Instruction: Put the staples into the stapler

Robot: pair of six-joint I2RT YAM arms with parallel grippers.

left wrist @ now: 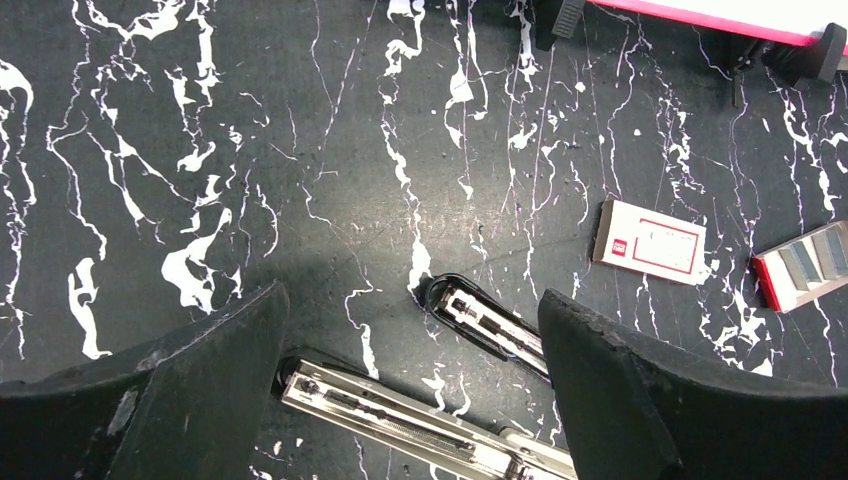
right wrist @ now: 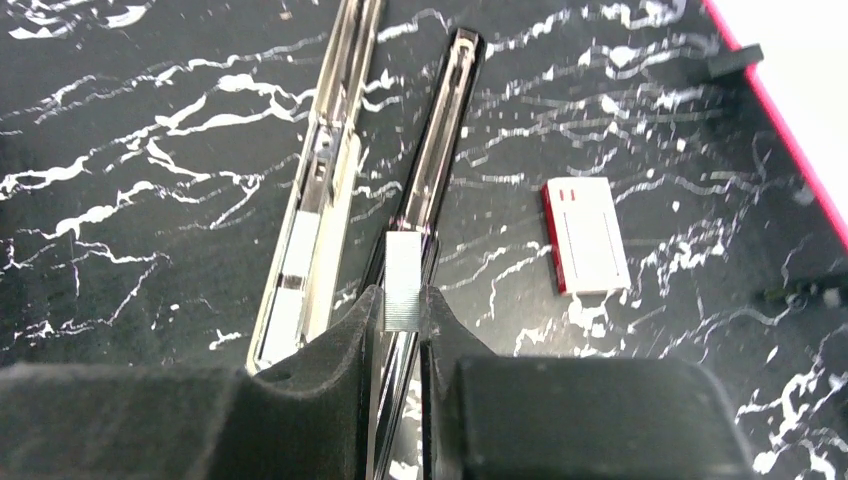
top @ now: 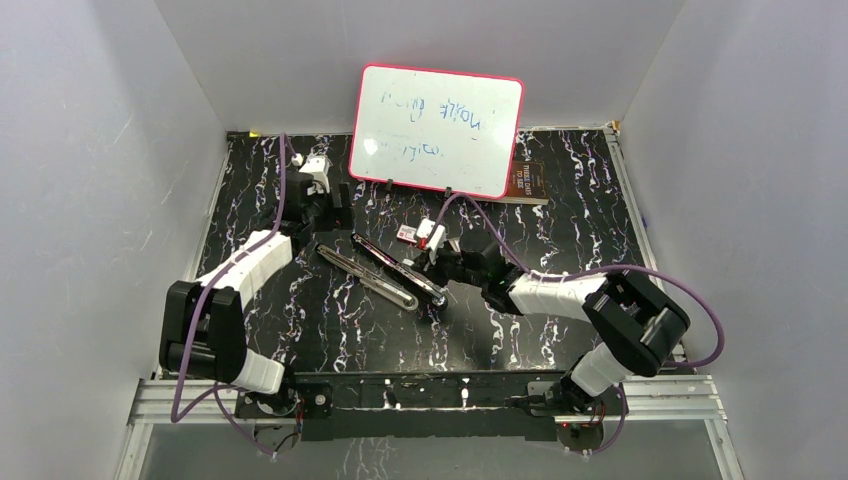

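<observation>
A silver strip of staples [right wrist: 403, 272] stands out from my right gripper, which is shut on it. In the right wrist view the strip appears in front of the black base part [right wrist: 443, 140] of the opened stapler; its height above it is hard to judge. Alongside lies a second long stapler, silver and also open [right wrist: 313, 190], roughly parallel in the top view [top: 368, 277]. My left gripper is open, nothing between its fingers, behind and left of the stapler's far ends.
A small white-and-red staple box [left wrist: 652, 242] lies beyond the stapler. More staple strips in a tray [left wrist: 808, 265] sit to its right. At the back stand a whiteboard [top: 440, 130] and a book [top: 527, 182]. The right and front table areas are clear.
</observation>
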